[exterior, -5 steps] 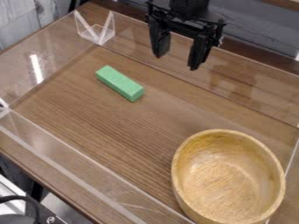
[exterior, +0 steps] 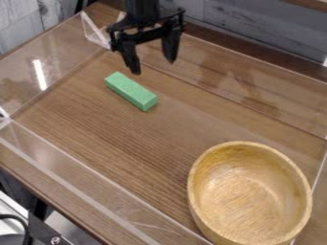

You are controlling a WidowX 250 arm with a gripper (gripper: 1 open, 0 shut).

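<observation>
My dark gripper (exterior: 148,38) hangs at the top centre of the camera view, open, its fingers spread above the wooden table. A green block (exterior: 130,91) lies on the table a little below and left of it, apart from the fingers.
A large beige oval bowl (exterior: 250,153) fills the lower right. A white object stands at the top left, partly behind the gripper. Dark cables show at the bottom left corner. The middle and right of the table are otherwise clear.
The gripper has moved left from the top centre-right toward the area above the green block. The block and bowl have not moved.
</observation>
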